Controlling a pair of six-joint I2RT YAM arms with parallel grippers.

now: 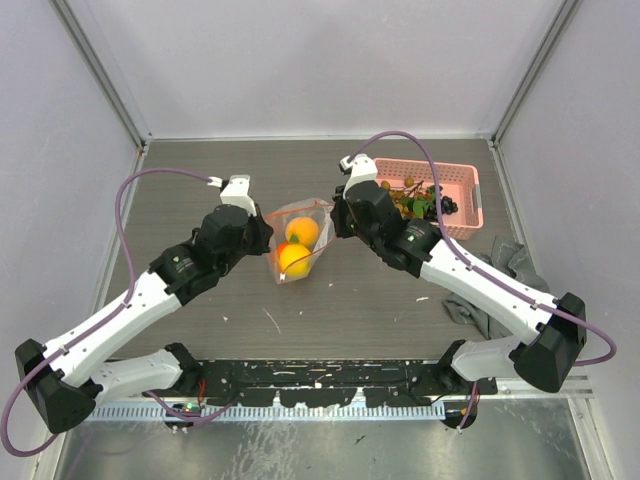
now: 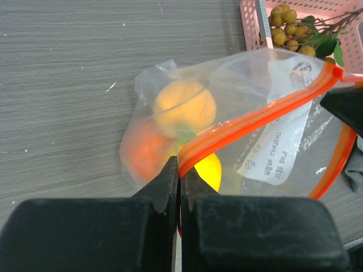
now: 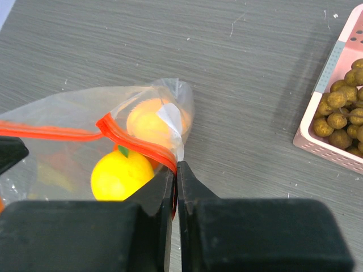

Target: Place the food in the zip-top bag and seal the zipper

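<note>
Between my two grippers is a clear zip top bag (image 1: 284, 214) with an orange zipper strip (image 2: 266, 116). Inside it lie an orange fruit (image 1: 302, 232), a yellow fruit (image 1: 295, 261) with a green leaf, and a red-orange one (image 2: 148, 148) seen through the plastic. The bag's mouth is spread open. My left gripper is shut on the orange rim at one side of the mouth. On the opposite side my right gripper has its fingers together with the rim pinched between them.
A pink basket (image 1: 464, 178) with olive-brown round fruit (image 3: 340, 110), leaves and dark grapes (image 1: 447, 205) stands at the back right. A grey cloth (image 1: 515, 262) lies at the right edge. The table's left and front areas are clear.
</note>
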